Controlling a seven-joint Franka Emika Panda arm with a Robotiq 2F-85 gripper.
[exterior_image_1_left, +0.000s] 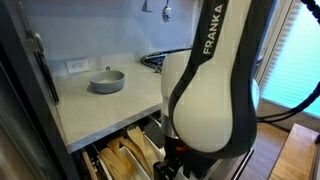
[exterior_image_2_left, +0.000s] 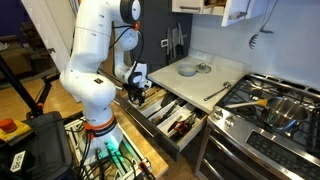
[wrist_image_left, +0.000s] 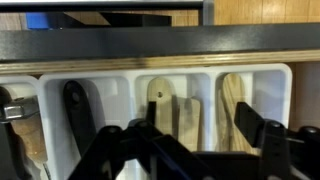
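My gripper is open over a drawer, its two dark fingers apart with no object visibly held. Between them in the wrist view, wooden utensils, one a paddle-like handle (wrist_image_left: 160, 95), lie in a white tray (wrist_image_left: 205, 76). Another wooden handle (wrist_image_left: 233, 100) is in the compartment to the right, near the right finger. A black-handled utensil (wrist_image_left: 78, 110) lies in the compartment to the left. Exterior view 1 shows wooden utensils (exterior_image_1_left: 118, 160) left of the hand, whose fingertips are hard to make out there.
A grey pot (exterior_image_1_left: 107, 82) stands on the counter (exterior_image_1_left: 95, 110). Another open drawer (exterior_image_2_left: 180, 122) holds dark-handled tools. A stove (exterior_image_2_left: 265, 100) with a pan is farther right. The drawer front (wrist_image_left: 150, 42) runs across the wrist view.
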